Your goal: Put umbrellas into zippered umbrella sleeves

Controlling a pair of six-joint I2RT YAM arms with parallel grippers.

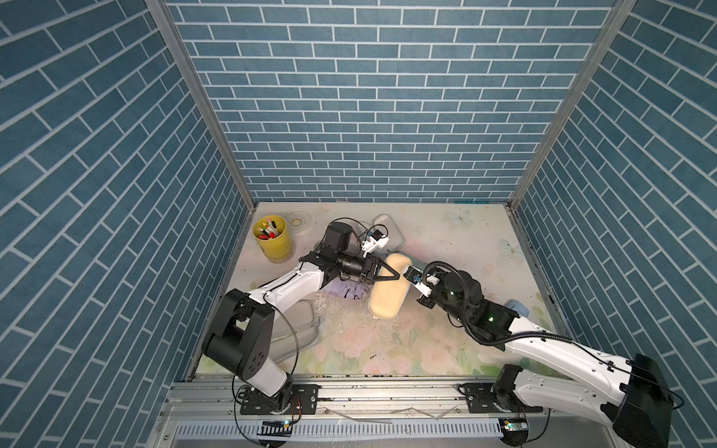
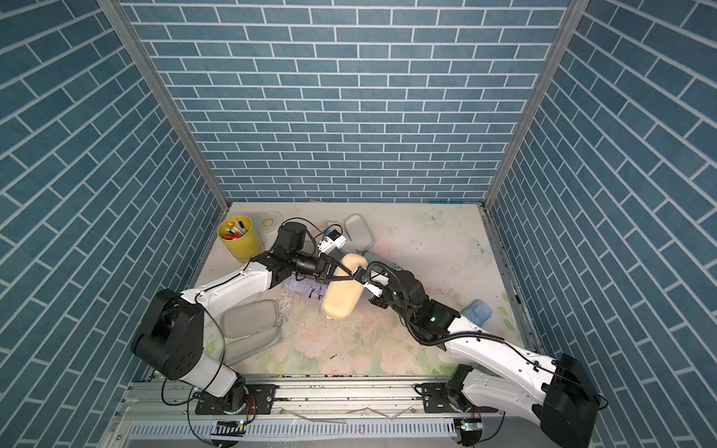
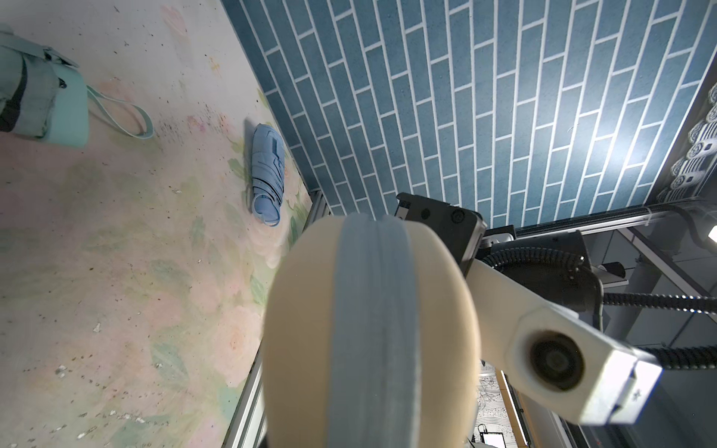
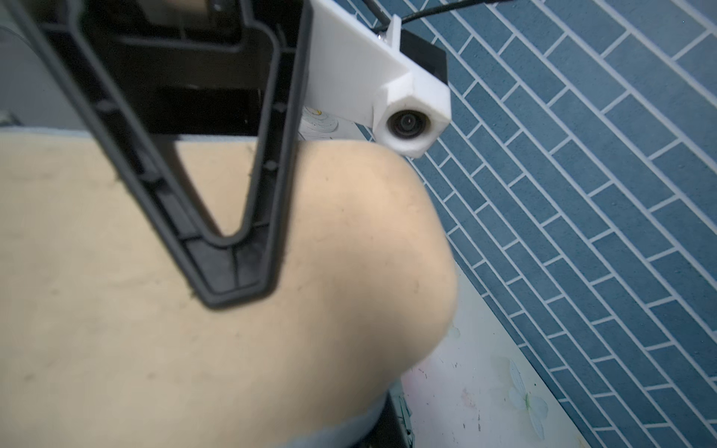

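A cream zippered sleeve hangs above the middle of the table, my left gripper shut on it. One black finger of that gripper presses flat on the sleeve's face in the right wrist view. Down the sleeve's edge runs a grey-blue zipper band, filling the left wrist view's centre. My right gripper is at the sleeve's right edge; its tips are mostly hidden, with nothing seen held between them. A folded blue umbrella lies at the right of the table. A purple umbrella lies under the left arm.
A green umbrella with a strap lies behind the grippers. Grey cases rest at front left, another at the back. A yellow bucket of pens stands at back left. The front centre and back right of the table are clear.
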